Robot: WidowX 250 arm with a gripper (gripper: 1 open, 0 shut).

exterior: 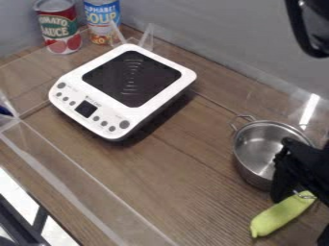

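Observation:
A yellow-green elongated object [276, 216], like a toy vegetable, lies on the wooden counter at the lower right. My black gripper [301, 183] is low at the right edge, over that object's upper end and partly hiding it; the detail of its fingertips is hard to make out against the dark body. A steel pot [264, 142] stands just behind, partly covered by my gripper.
A white induction cooker [122, 91] sits at the centre left. A tomato can [58, 29] and an alphabet soup can [103, 19] stand at the back left. The counter [167, 183] is clear in front of the cooker.

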